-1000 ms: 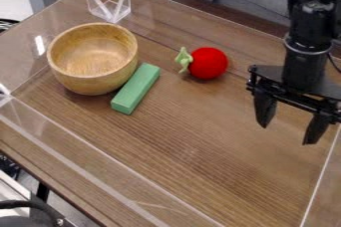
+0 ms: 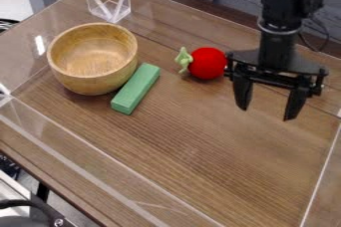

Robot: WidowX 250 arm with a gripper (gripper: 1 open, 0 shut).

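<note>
The black gripper is open, its two fingers pointing down over bare wood on the right, with nothing between them. To its upper left lies a round red object with a green stalk or leaf on its left side.
A wooden bowl stands at the left, with a green block lying to its right. A clear plastic object is at the back left. The front and middle of the wooden table are clear.
The gripper has moved left and toward the back, closer to the red object. The objects on the table have not moved.
</note>
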